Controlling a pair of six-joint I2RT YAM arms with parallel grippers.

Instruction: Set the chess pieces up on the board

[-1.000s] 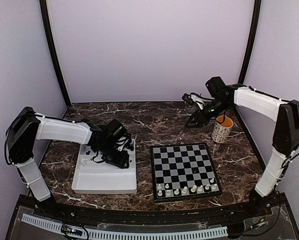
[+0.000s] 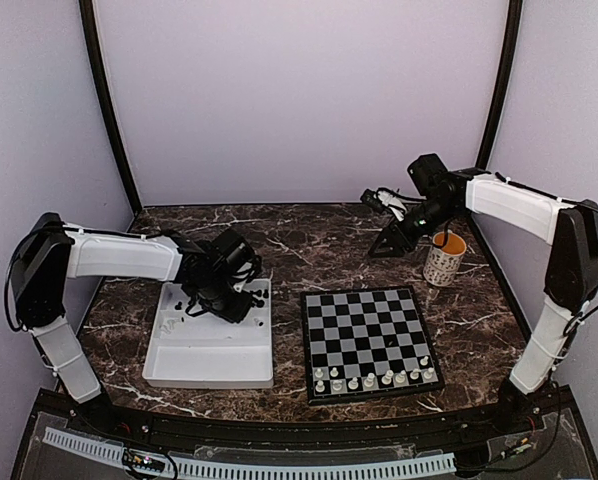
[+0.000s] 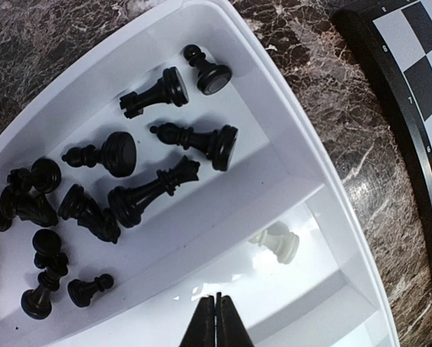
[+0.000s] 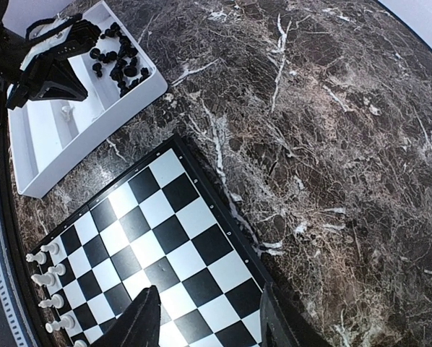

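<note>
The chessboard has white pieces standing along its near edge. My left gripper is over the white divided tray, shut, with nothing visible between its fingertips. Black pieces, including a black king, lie on their sides in the tray's far compartment. A white piece lies in the compartment below the divider. My right gripper hangs above the board's far side, fingers apart, with no piece seen between them.
An orange-lined patterned container stands at the right behind the board, beside the right arm. The marble table is bare at the back centre. Walls close in the sides and back.
My left gripper has moved back and slightly left over the tray, away from its middle toward the black pieces. The right arm looks unchanged.
</note>
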